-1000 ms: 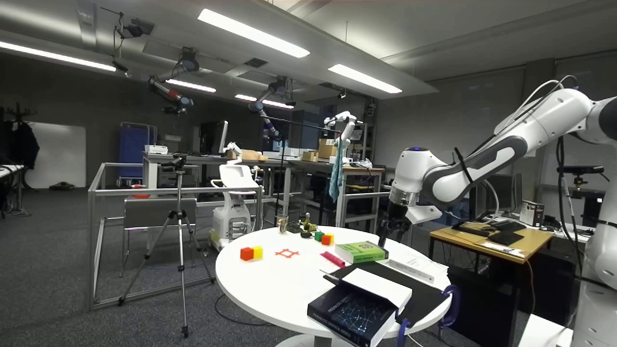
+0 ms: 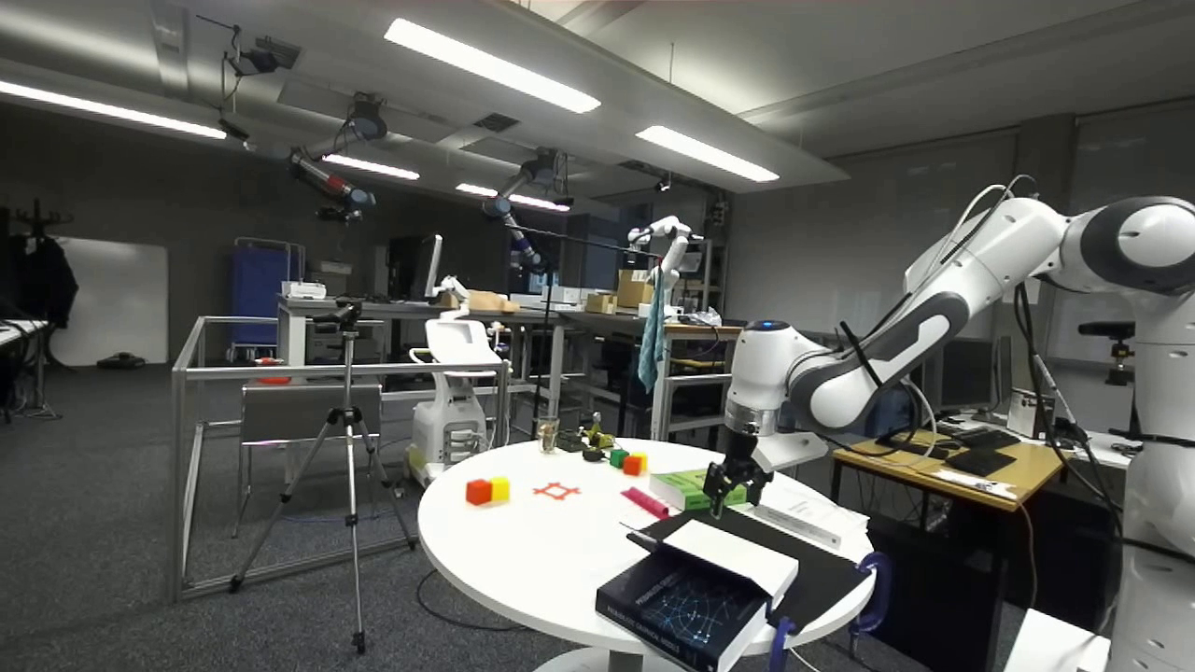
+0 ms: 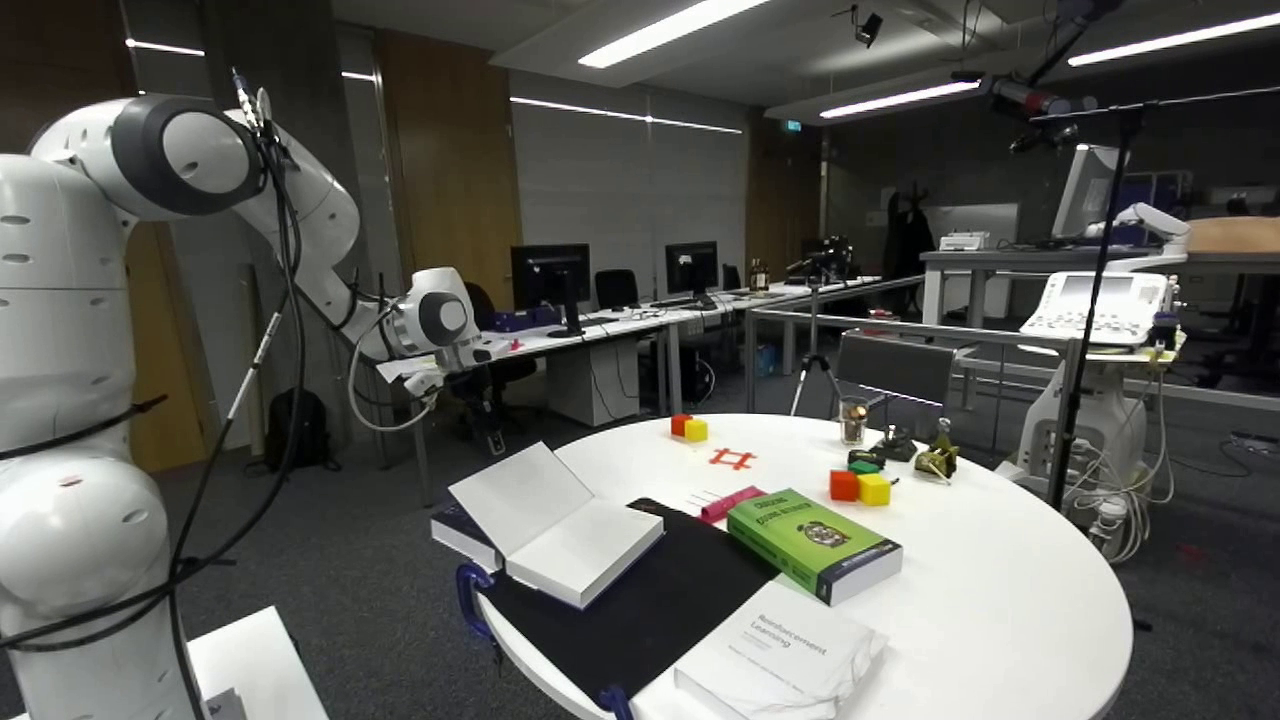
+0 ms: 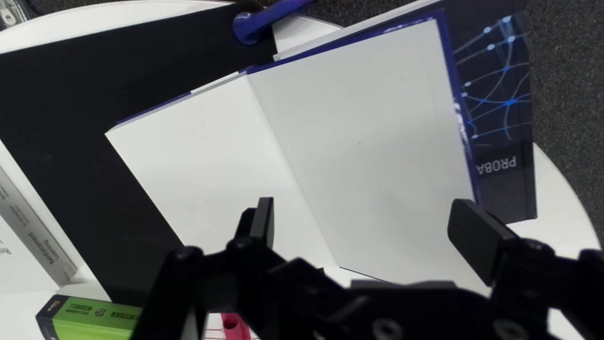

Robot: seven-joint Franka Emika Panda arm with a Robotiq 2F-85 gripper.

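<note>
My gripper stands open above an open book (image 4: 209, 164) with blank white pages. One fingertip (image 4: 262, 221) overlaps the left page in the wrist view, and the other fingertip (image 4: 473, 235) overlaps the lower right part of the raised leaf (image 4: 368, 130). Nothing shows between the fingers. From the side, the gripper (image 2: 734, 489) hangs over the table, behind the open book. A dark blue book (image 2: 683, 610) with a network pattern lies at the table edge, partly covered by that leaf. Contact between fingers and pages cannot be told.
A black mat (image 3: 672, 588) lies beneath the open book, with blue clamps (image 3: 474, 594) at the table edge. Close by are a green book (image 3: 816, 534), a white book (image 3: 780, 654) and a pink object (image 3: 728, 504). Coloured blocks (image 3: 858, 486) sit farther back.
In exterior view 1 the arm and gripper have come left and lower, from beside the green book to nearer the open book. Books and blocks lie as before.
</note>
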